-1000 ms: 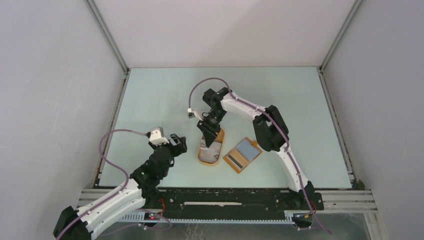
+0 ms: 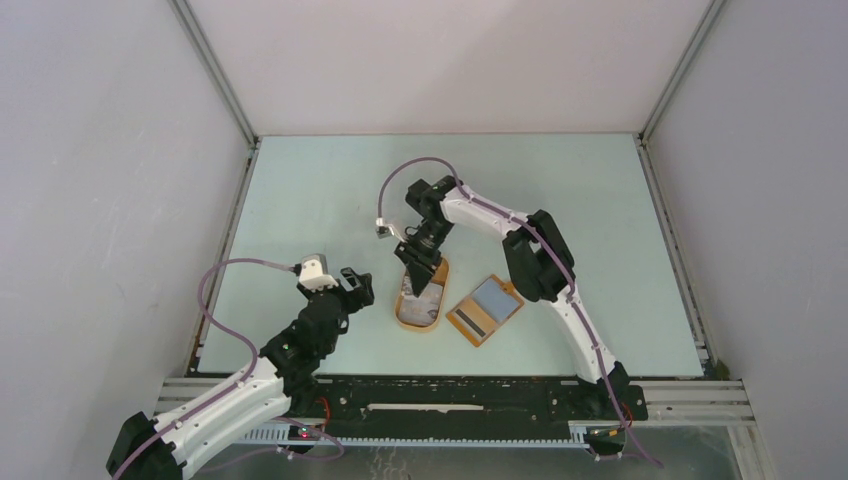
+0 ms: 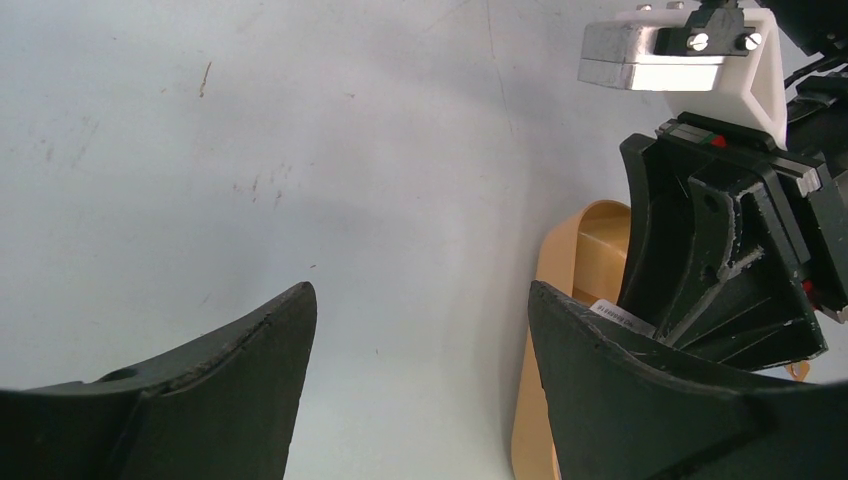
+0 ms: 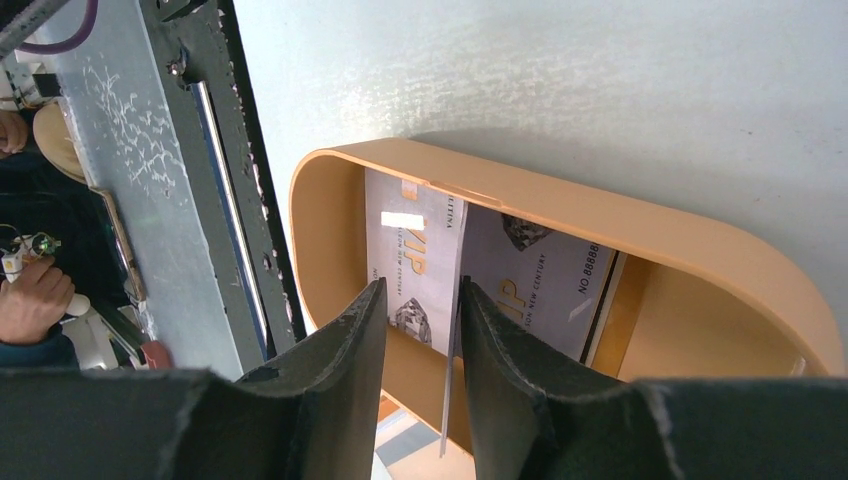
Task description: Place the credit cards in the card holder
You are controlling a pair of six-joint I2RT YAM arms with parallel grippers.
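Observation:
Grey VIP cards lie in a tan oval box (image 2: 399,312). One card (image 4: 420,235) is tilted up, its edge reaching between the fingers of my right gripper. That gripper is part open inside the box; the card edge is close beside one finger (image 4: 480,345), with a gap to the other. A second card (image 4: 545,270) lies flatter below. To the right of the box is the tan card holder (image 2: 467,326), with a blue-grey panel. My left gripper stands open left of the box, nothing between its fingers.
In the left wrist view, the right gripper's dark body (image 3: 720,240) covers part of the box. The pale table (image 2: 310,190) is clear at the back and on both sides. A dark rail (image 2: 440,390) runs along the front edge.
My right arm shifts only slightly in the top view. The left arm, the box and the card holder stay where they were.

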